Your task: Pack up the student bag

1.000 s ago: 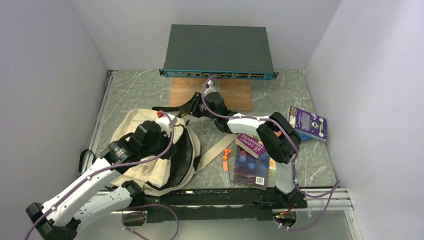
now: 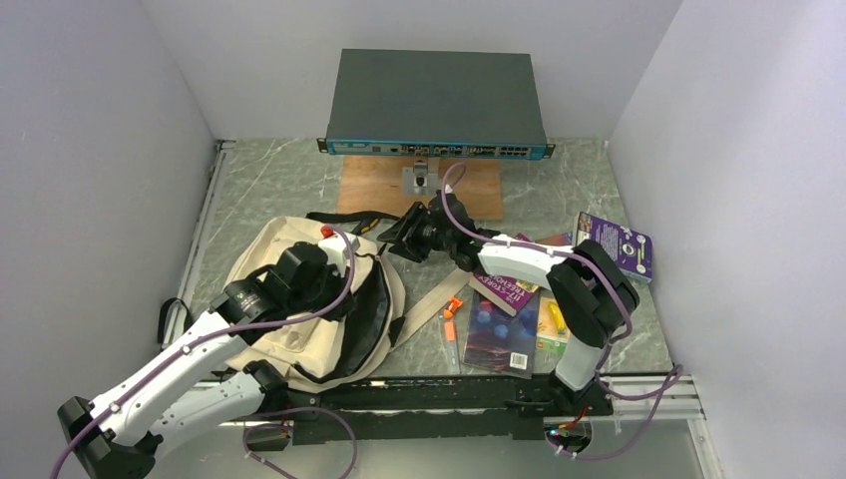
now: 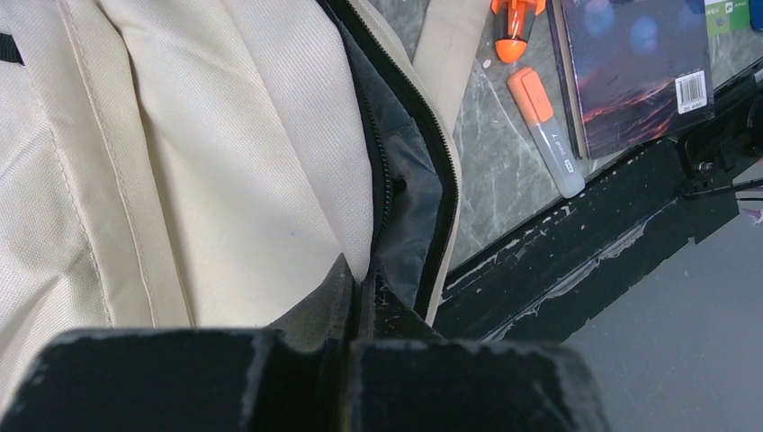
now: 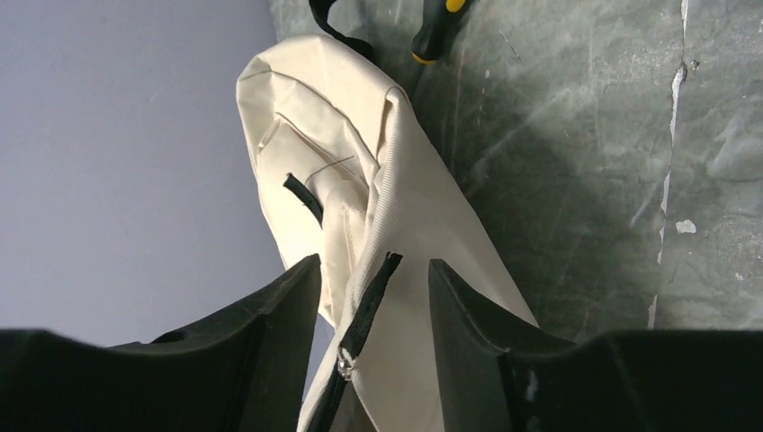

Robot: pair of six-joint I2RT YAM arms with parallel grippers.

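Note:
The cream bag (image 2: pixel 289 344) lies on the left of the table, its dark-lined opening (image 2: pixel 367 314) facing right. In the left wrist view, my left gripper is shut on the bag's cloth edge, which draws together at the fingertips beside the zip (image 3: pixel 385 171). My right gripper is partly open near the bag's upper right end. A black zip-pull strap (image 4: pixel 364 315) shows between its fingers, with space on both sides. Right of the bag lie an orange highlighter (image 3: pixel 547 135), an orange rocket-shaped item (image 3: pixel 513 29), a dark book (image 2: pixel 496 344) and a purple book (image 2: pixel 506 289).
A purple-blue book (image 2: pixel 619 246) lies at the far right. Behind stands a large grey rack unit (image 2: pixel 434 95) above a wooden board (image 2: pixel 369 185). A yellow-and-black handle (image 4: pixel 436 27) lies past the bag. Bare tabletop (image 4: pixel 585 180) shows beside the bag.
My right gripper has moved right and toward the table's front. The left gripper and the bag's edge have shifted slightly right together.

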